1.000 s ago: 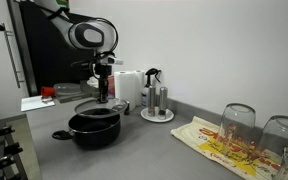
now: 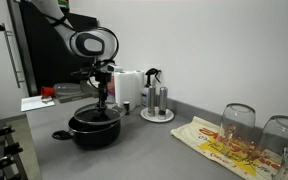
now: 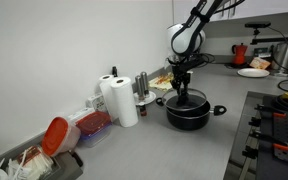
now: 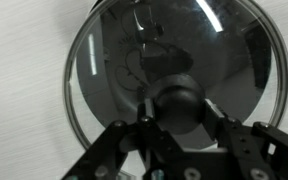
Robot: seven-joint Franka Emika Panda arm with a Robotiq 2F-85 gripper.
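A glass lid [image 2: 112,114] with a thin rim and dark knob hangs over the black pot [image 2: 92,138], with my gripper [image 2: 102,99] above it, shut on the knob. From this side the lid looks slightly tilted and shifted toward the pot's right. In the wrist view the round knob [image 4: 178,100] sits between the fingers, and the clear lid [image 4: 229,65] fills most of the picture. Exterior view 2 has the lid [image 3: 186,100] low over the pot [image 3: 190,121]; whether the rims touch, I cannot tell.
Behind the pot stand white paper rolls [image 3: 123,103] and a plate [image 2: 157,116] with bottles. Two glass jars [image 2: 238,124] rest on a patterned cloth [image 2: 216,142] at the right. A red container [image 3: 61,136] is at the left in exterior view 2. The counter before the pot is clear.
My gripper and the lid have come down a little toward the pot. The pot has stayed in place, and the knob is still held.
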